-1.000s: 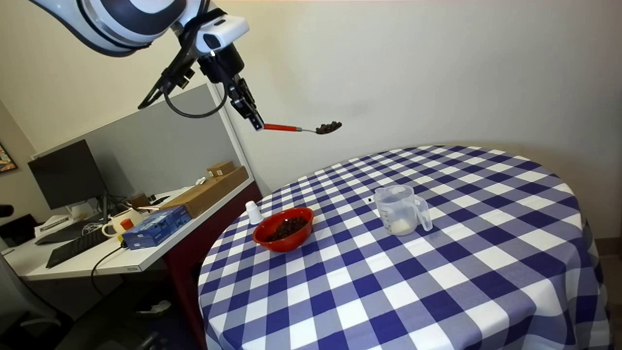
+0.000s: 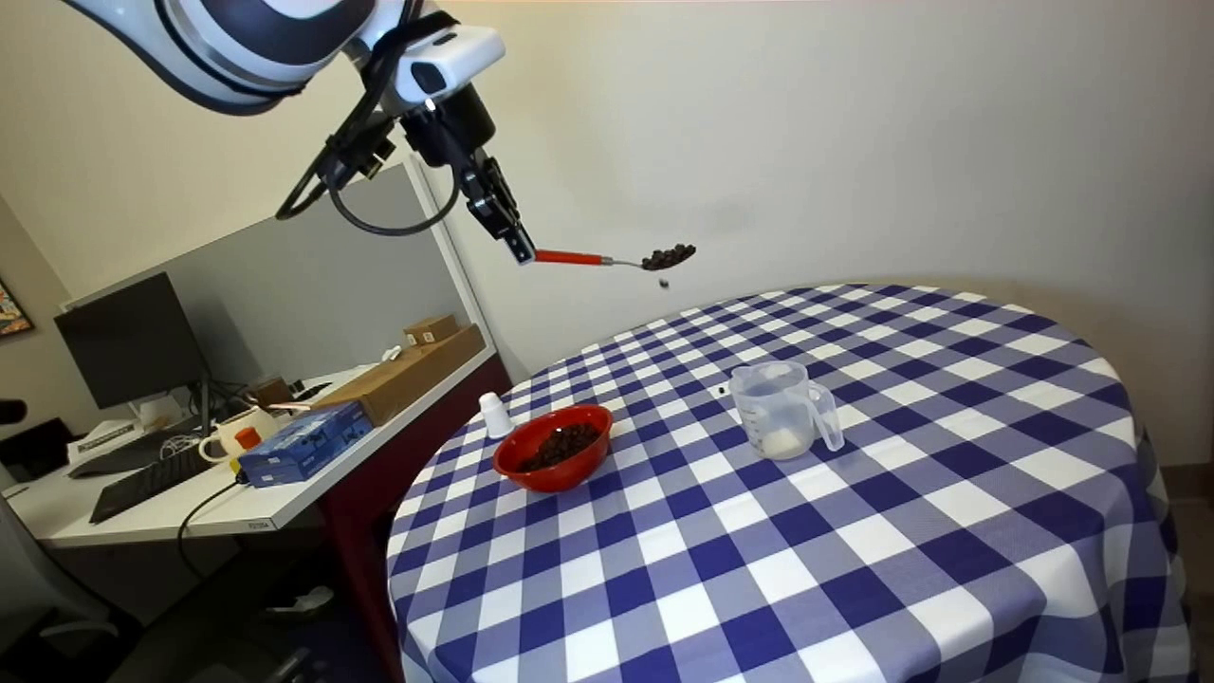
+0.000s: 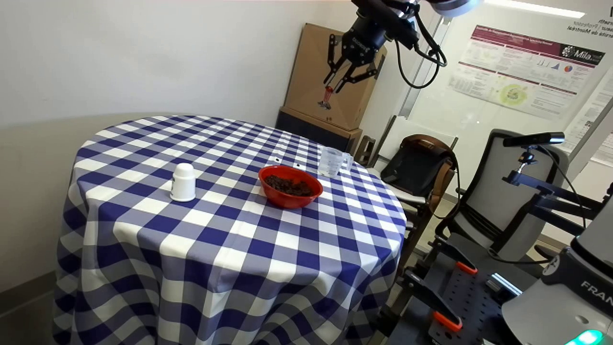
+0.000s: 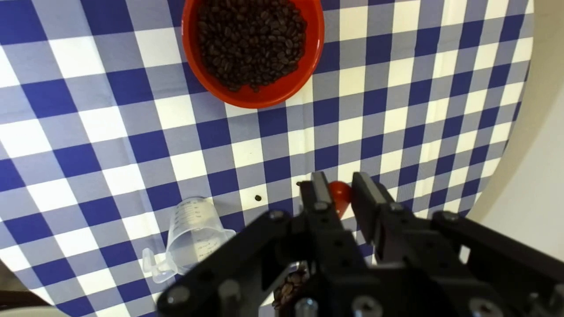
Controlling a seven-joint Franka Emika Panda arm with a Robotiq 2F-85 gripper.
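My gripper (image 2: pixel 524 252) is shut on the red handle of a spoon (image 2: pixel 571 258), high above the table. Dark coffee beans (image 2: pixel 669 257) are heaped in the spoon's bowl, and one bean (image 2: pixel 663 283) is in the air just beneath it. In the wrist view the handle's red end (image 4: pixel 340 193) shows between the fingers, while the arm hides much of the spoon. A red bowl (image 2: pixel 593 453) of coffee beans stands on the table. To its right in exterior view 1 is a clear measuring cup (image 2: pixel 764 406), upright, with no beans visible inside.
A white bottle-shaped item (image 3: pixel 183 184) stands near the red bowl. Two loose dark beans, one of them a bean (image 4: pixel 257 198) on a white square, lie near the cup. Much of the checked tablecloth (image 2: pixel 910 546) is bare. A wall rises behind the table.
The gripper and spoon have moved a little to the right and slightly down in exterior view 1. A single bean now hangs below the spoon. Bowl and cup have stayed put.
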